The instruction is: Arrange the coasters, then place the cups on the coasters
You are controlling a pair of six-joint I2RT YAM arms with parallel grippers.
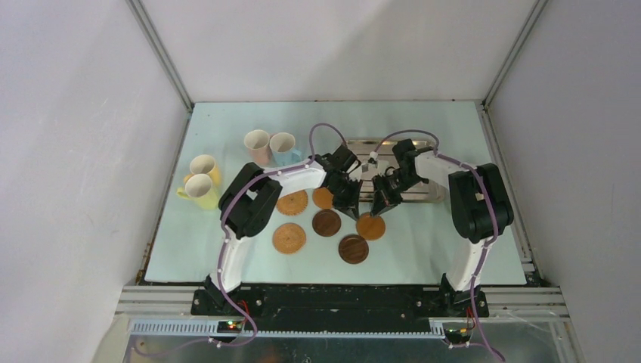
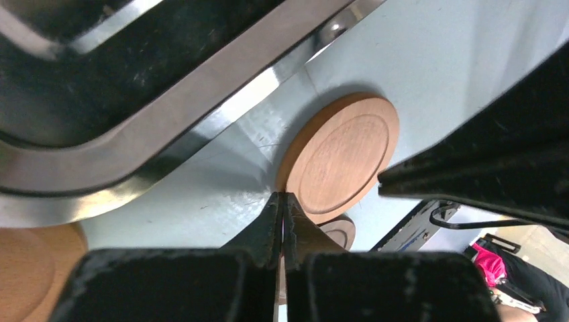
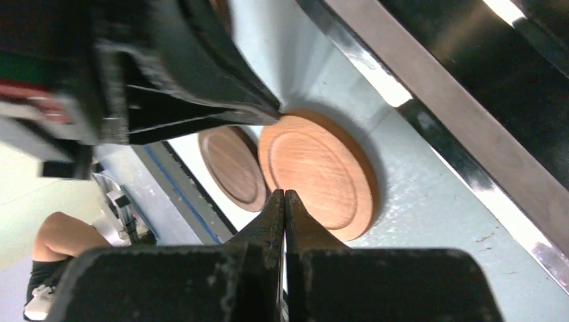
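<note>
A light-brown round coaster (image 1: 370,227) lies flat in front of the metal tray, with both grippers at its back edge. My left gripper is shut, its fingertips meeting with nothing between them, at the back edge of that coaster (image 2: 352,157). In the right wrist view my right gripper is likewise shut and empty, its tips appearing in front of the coaster (image 3: 312,171), which is outside the fingers. Far to the left stand a pink cup (image 1: 257,142), a blue cup (image 1: 284,148), a yellow cup (image 1: 204,165) and a pale yellow-green cup (image 1: 201,190).
The metal tray (image 1: 428,193) sits right behind the grippers. Dark coasters (image 1: 326,222) (image 1: 353,249) lie left and in front of the light one; more light coasters (image 1: 289,238) lie further left. The table's front right is clear.
</note>
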